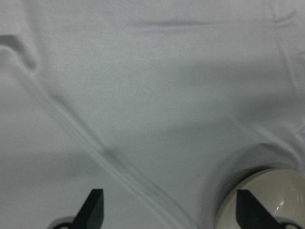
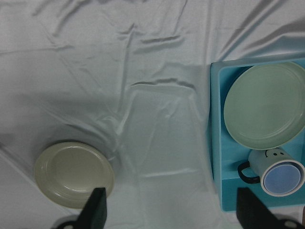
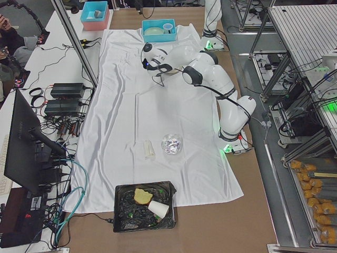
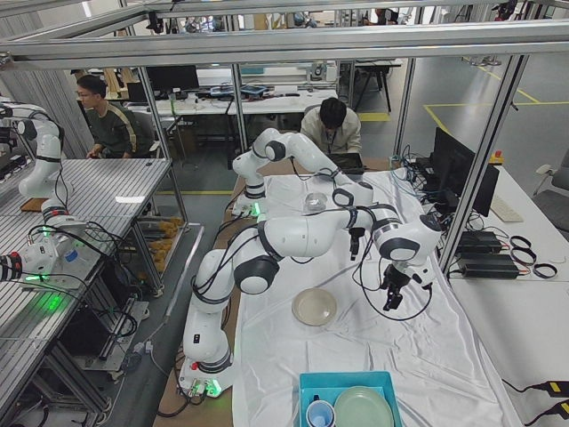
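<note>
A beige bowl (image 4: 314, 306) sits on the white cloth, showing at the lower right of the left wrist view (image 1: 264, 198) and lower left of the right wrist view (image 2: 71, 169). A blue bin (image 2: 217, 119) holds a green plate (image 2: 262, 105) and a mug (image 2: 281, 176) standing upright, with a blue interior. My left gripper and my right gripper hang over the cloth, fingertips apart, nothing seen between them.
In the camera left view, a black tray (image 3: 121, 208) with bread and a white cup lies at the near end, in front of a foil dish (image 3: 171, 144) and a pale packet (image 3: 149, 149). The cloth's middle holds a foil dish and a pale packet; both arms crowd the far end.
</note>
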